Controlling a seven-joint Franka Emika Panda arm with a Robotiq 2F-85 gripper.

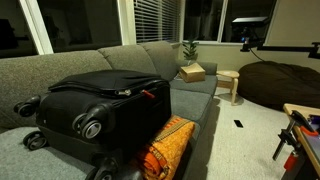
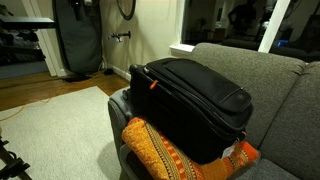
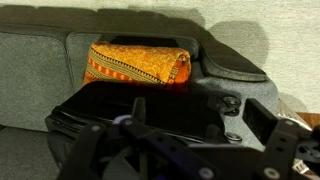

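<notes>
A black suitcase with wheels lies on the grey sofa, a patterned orange cloth against its side. From the opposite side, both the suitcase and the cloth show again, the cloth along the suitcase's lower edge. In the wrist view, my gripper stands open above the suitcase, nothing between its fingers. The folded cloth lies just beyond the suitcase there. Neither exterior view clearly shows the gripper.
Farther along the sofa sit a cardboard box and a plant. A round wooden stool and a dark beanbag stand beyond. The pale carpet in front is mostly clear, apart from a small dark object.
</notes>
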